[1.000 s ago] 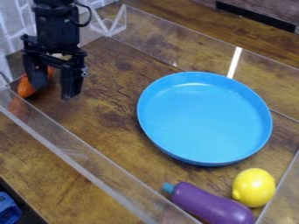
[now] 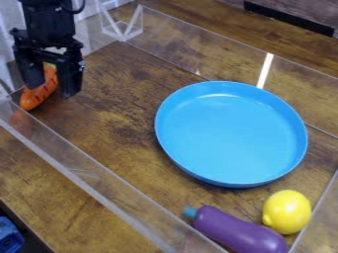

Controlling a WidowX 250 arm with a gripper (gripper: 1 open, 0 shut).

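Observation:
My gripper (image 2: 49, 65) is at the upper left, black, open, low over the wooden floor of the tray. An orange object (image 2: 42, 94), perhaps a carrot, lies against the left wall just below and beside its fingers, partly hidden by them. A blue plate (image 2: 231, 131) fills the right middle. A purple eggplant (image 2: 235, 227) and a yellow lemon (image 2: 287, 210) lie at the lower right.
Clear walls (image 2: 113, 188) border the wooden surface. The floor between the gripper and the plate is bare. Part of a blue object (image 2: 8, 237) shows at the lower left corner.
My gripper has moved left, toward the orange object by the left wall. The plate, eggplant and lemon have stayed in place.

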